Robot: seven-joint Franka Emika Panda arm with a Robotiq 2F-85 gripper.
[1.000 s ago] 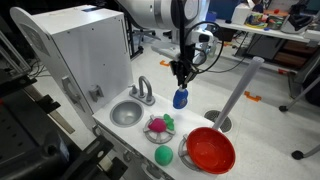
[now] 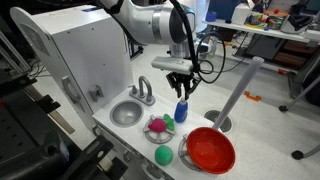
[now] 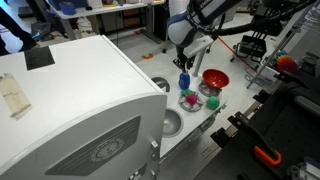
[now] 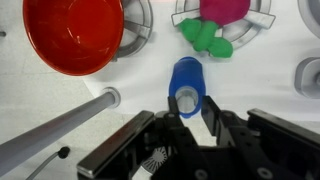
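A blue bottle (image 2: 181, 111) with a pale cap stands on the white counter, just behind the stove burners. My gripper (image 2: 183, 95) points down over the bottle's top. In the wrist view the bottle (image 4: 187, 78) shows beyond the fingertips, its cap between or just past them. Whether the fingers touch the cap is too fine to make out. Exterior view 2 also has the bottle (image 3: 184, 80) upright below the gripper.
A red bowl (image 2: 210, 151) sits on a burner to the right of the bottle. A pink and green toy (image 2: 157, 123) lies on the other burner, with a green round item (image 2: 164, 155) in front. The sink (image 2: 127, 113) and faucet (image 2: 145, 90) are to the left; a grey post (image 2: 238, 91) rises at right.
A second ago the bottle was higher in view, under the gripper. It has come down to the counter with the arm.
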